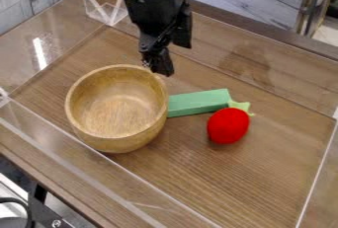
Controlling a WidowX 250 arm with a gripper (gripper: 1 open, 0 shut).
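My black gripper [164,46] hangs from the top of the camera view, open, above the wooden table just behind a round wooden bowl [117,108]. Right of the bowl lies a green block [199,103], and a red round object [227,125] with a pale green tip behind it sits to its lower right. I see nothing between the fingers.
The wooden table [264,183] is clear at the front right and back right. A pale wall stands at the back left, a shelf edge shows at the top right, and a black cable lies at the lower left.
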